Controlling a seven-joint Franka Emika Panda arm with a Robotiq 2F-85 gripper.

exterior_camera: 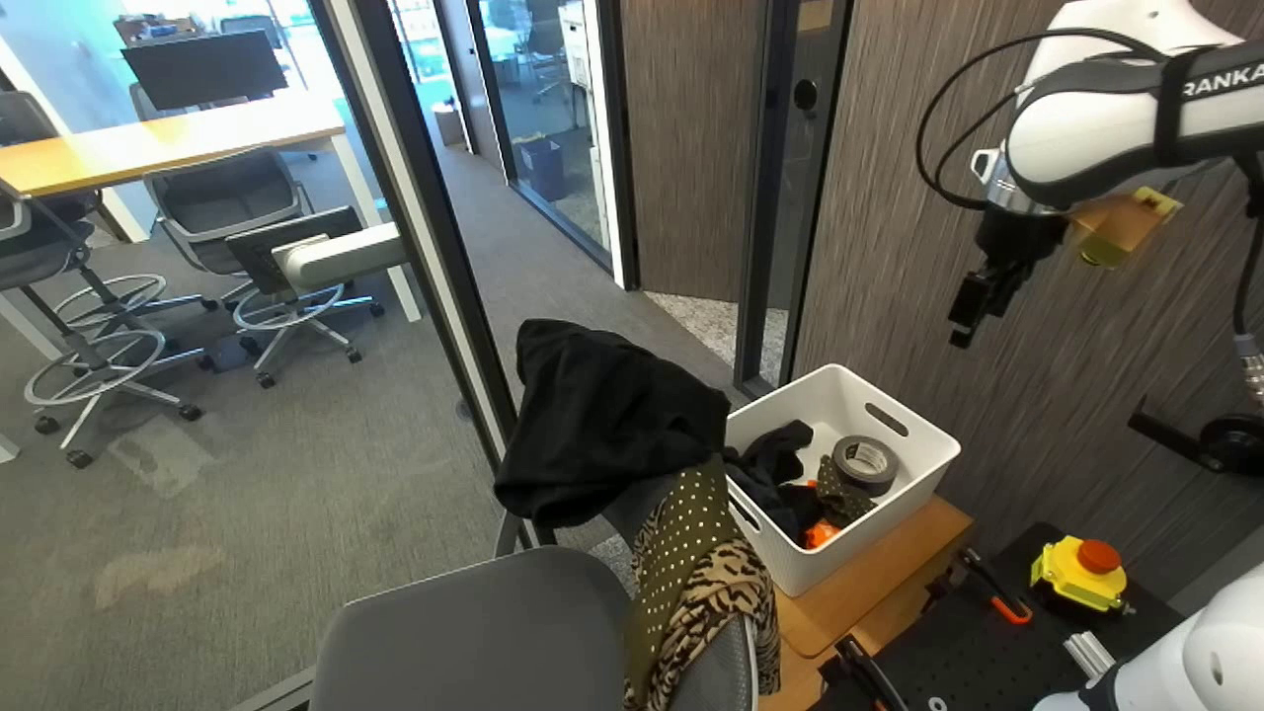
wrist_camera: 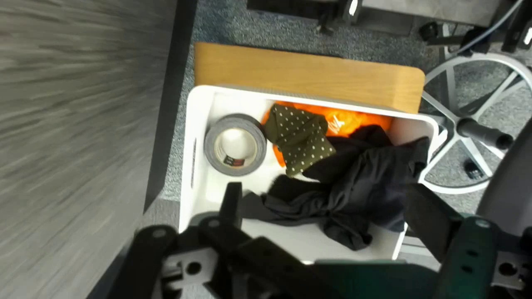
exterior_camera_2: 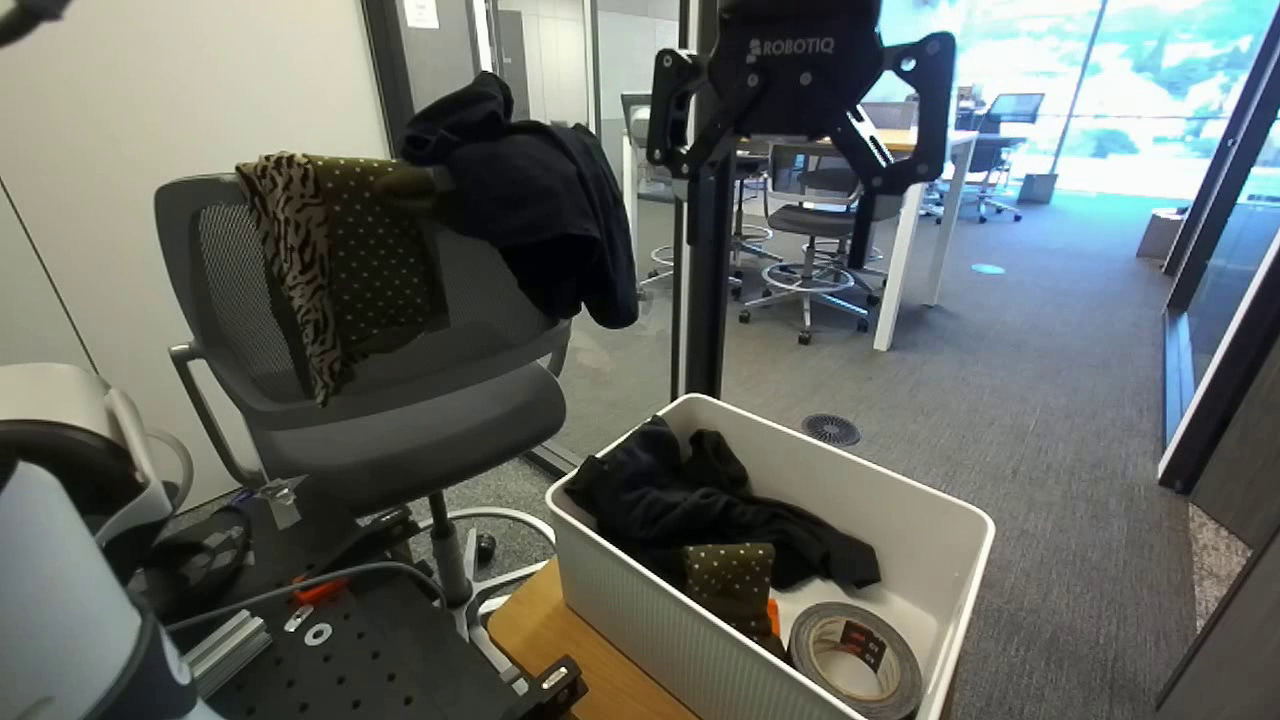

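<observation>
My gripper (exterior_camera_2: 771,222) stands open high above the white bin (exterior_camera_2: 978,540), with nothing between its fingers. Seen from the wrist, the bin lies below with a roll of grey tape (wrist_camera: 213,144), an olive polka-dot cloth (wrist_camera: 299,137), an orange item (wrist_camera: 366,119) and a crumpled black cloth (wrist_camera: 369,182) inside. The tape sits at one end and the black cloth fills the other. On the chair's backrest hang a black garment (exterior_camera: 610,415) and a scarf (exterior_camera: 681,557) with dotted and animal-print parts.
A grey office chair (exterior_camera: 474,640) stands beside the bin, which rests on a wooden board (wrist_camera: 304,69). The wood-panel wall (exterior_camera: 912,178) is close to the arm. A yellow box with a red button (exterior_camera: 1080,575) sits on the black perforated table (exterior_camera_2: 396,654).
</observation>
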